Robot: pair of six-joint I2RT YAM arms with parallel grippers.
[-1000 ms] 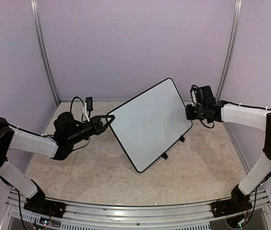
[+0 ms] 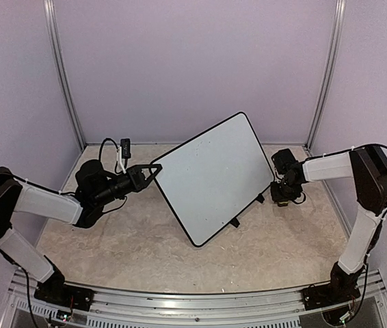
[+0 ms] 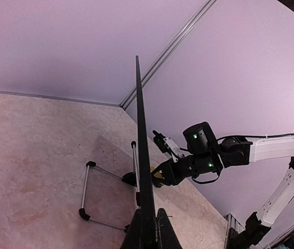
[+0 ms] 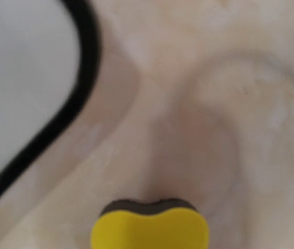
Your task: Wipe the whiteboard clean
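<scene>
The whiteboard (image 2: 214, 179), white with a black frame, stands tilted at mid-table; no marks show on its face. My left gripper (image 2: 155, 171) is shut on its upper left edge; the left wrist view shows the board's edge (image 3: 143, 155) running up between the fingers. Beyond the board's right corner, my right gripper (image 2: 279, 195) is low over the table. A yellow eraser with a dark pad (image 4: 149, 231) shows at the bottom of the right wrist view, directly at that gripper. Its fingers are out of that view, so whether they grip the eraser cannot be told.
Black feet (image 2: 234, 222) of the board's folding stand protrude along its lower right side. The marbled table (image 2: 275, 253) is bare in front and at left. Walls (image 2: 378, 89) close in the back and sides.
The left arm and the board have stayed put.
</scene>
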